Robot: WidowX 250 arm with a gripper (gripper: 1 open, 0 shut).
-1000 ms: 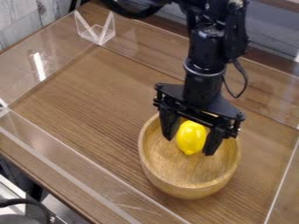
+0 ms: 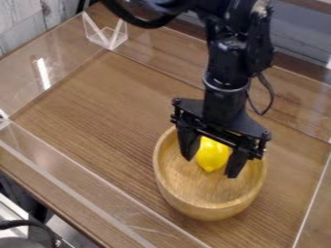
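Note:
A round wooden bowl point(image 2: 207, 200) sits at the lower middle of the table, with a yellow object point(image 2: 210, 155) inside it. My black gripper point(image 2: 211, 161) hangs from the top over the bowl, open, its two fingers on either side of the yellow object and partly covering it. Whether the fingers touch it is not clear.
The wooden table point(image 2: 84, 136) is clear to the left of the bowl. A clear plastic V-shaped holder point(image 2: 106, 31) stands at the back left. Clear side panels and edges border the table.
The gripper has come slightly lower over the yellow object, covering more of it. The bowl stays where it was.

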